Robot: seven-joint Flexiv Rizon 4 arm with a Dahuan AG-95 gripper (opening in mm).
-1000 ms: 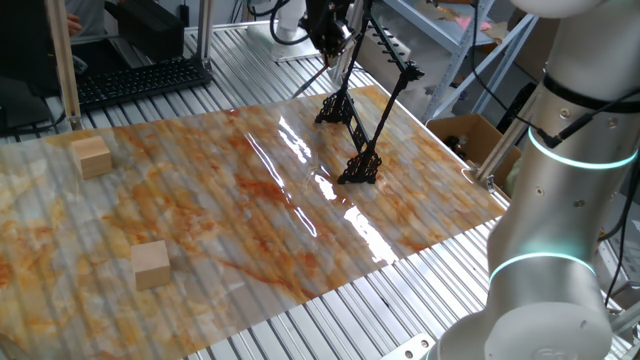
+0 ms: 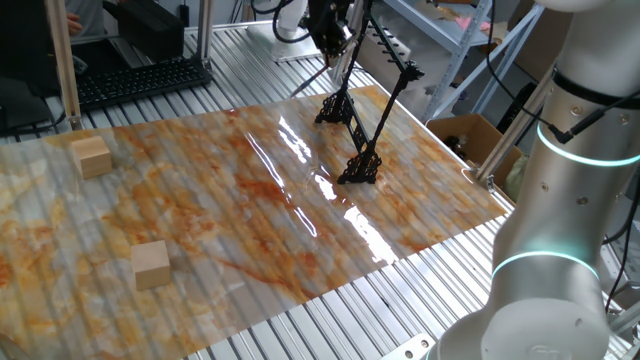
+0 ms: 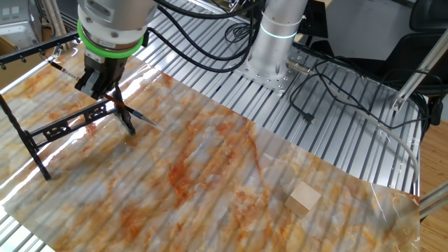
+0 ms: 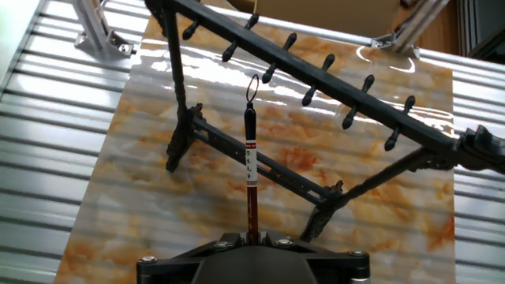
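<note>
A calligraphy brush (image 4: pixel 251 162) with a dark handle, a white label and a hanging loop (image 4: pixel 252 88) is gripped in my gripper, which is shut on its shaft. Its pointed tip (image 3: pixel 145 120) slants down over the sheet in exterior view 2. The black brush rack (image 4: pixel 264 164) stands beyond the gripper, its top bar (image 4: pixel 323 79) carrying a row of pegs. In the wrist view the loop appears close to one peg (image 4: pixel 270 73); whether they touch I cannot tell. Exterior view 1 shows the gripper only partly, at the top edge behind the rack.
Two wooden blocks (image 2: pixel 92 157) rest on the marbled sheet (image 2: pixel 230 200), well away from the rack. A keyboard (image 2: pixel 140 85) lies at the back left. The middle of the sheet is clear.
The arm's large links at the right of exterior view 1 have shifted slightly to the right. The brush stays in the gripper; rack and blocks have not moved.
</note>
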